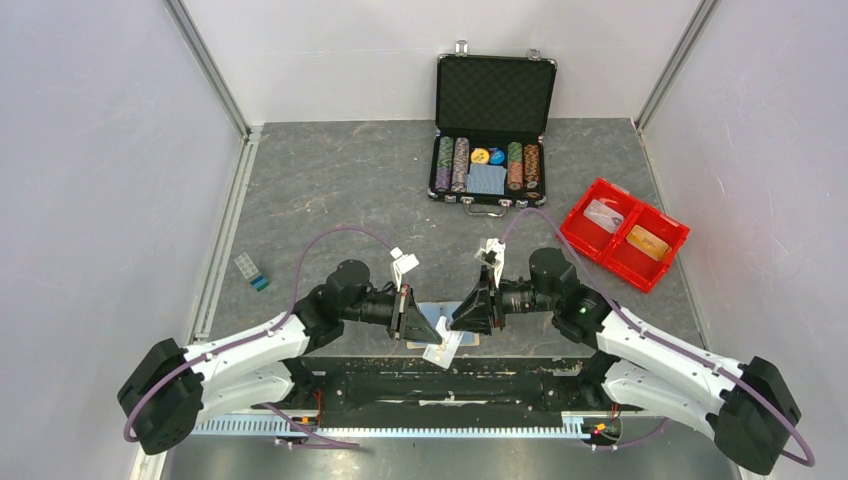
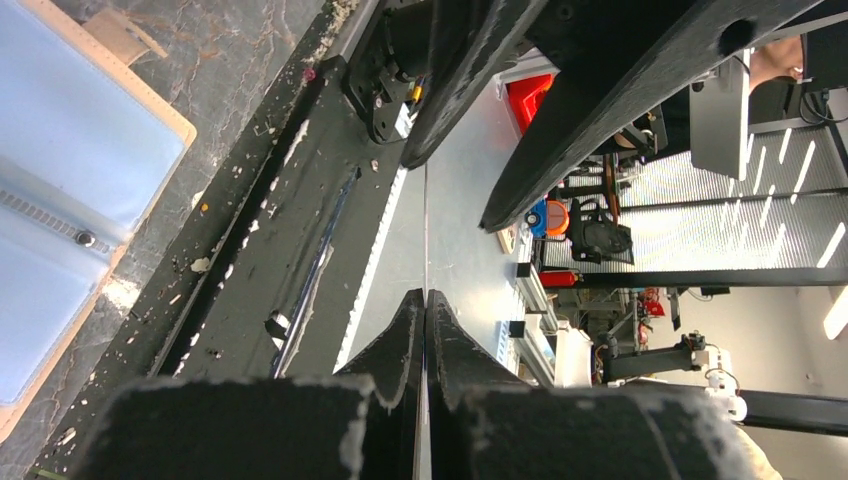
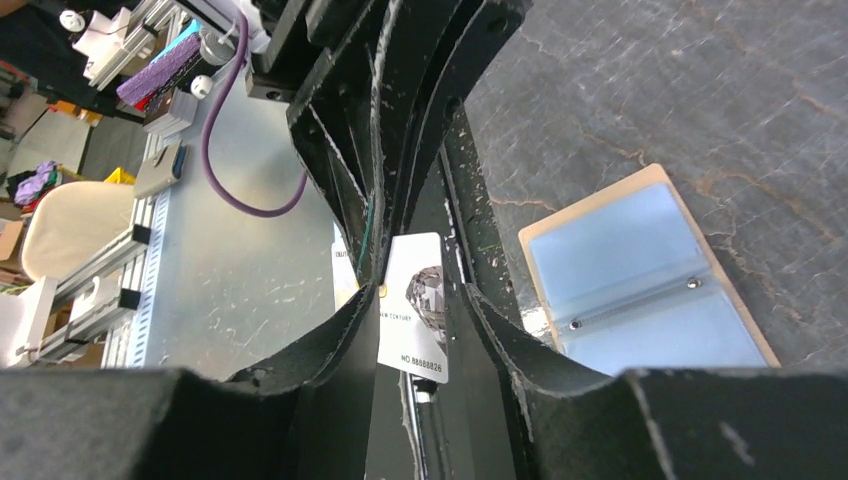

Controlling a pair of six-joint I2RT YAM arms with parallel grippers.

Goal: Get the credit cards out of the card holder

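A thin white printed card (image 3: 412, 335) with a diamond picture hangs over the table's front edge. My left gripper is shut on it, and the card shows as a fine upright line in the left wrist view. The right gripper comes from the opposite side, its fingers part open and apart from the card on both sides. A flat blue piece with tan edging and snaps (image 3: 640, 270), perhaps the card holder, lies on the table behind the grippers. Whether the card sits in a clear sleeve cannot be told.
On the right stands a red two-part tray (image 1: 598, 250) with a pale card (image 1: 604, 215) and an orange card (image 1: 647, 243). An open case of poker chips (image 1: 487, 197) is at the back. A small grey-blue object (image 1: 251, 270) lies at left. The table's middle is clear.
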